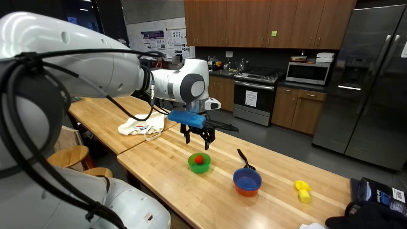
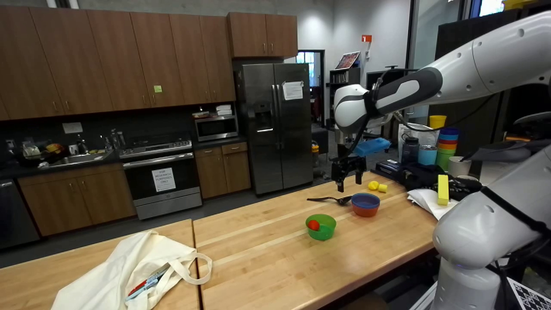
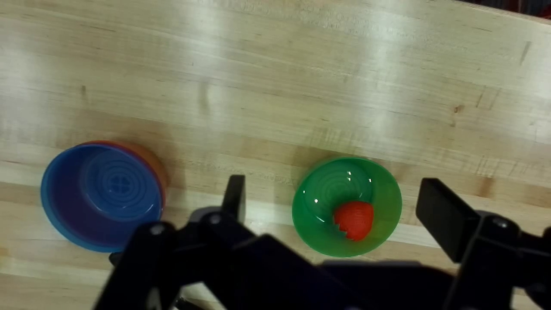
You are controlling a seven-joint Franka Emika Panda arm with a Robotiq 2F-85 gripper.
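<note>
My gripper [image 1: 197,143] hangs open above the table, its two black fingers wide apart with nothing between them. Below it a green bowl [image 1: 199,168] stands on the wood. In the wrist view that green bowl [image 3: 321,199] appears between the fingertips, lower down, and holds a red strawberry [image 3: 355,219] against its inner side. To the left there, a blue bowl [image 3: 119,186] is nested in an orange-red bowl [image 3: 153,162]. A black utensil [image 1: 243,157] lies behind the nested bowls; in the wrist view the gripper hides most of it.
Yellow objects [image 1: 302,190] lie farther along the table. A white cloth bag [image 2: 131,268] with pens rests on the adjoining table. Dark items and a box [image 1: 381,196] occupy the far end. Bare wood [image 2: 263,274] surrounds the green bowl.
</note>
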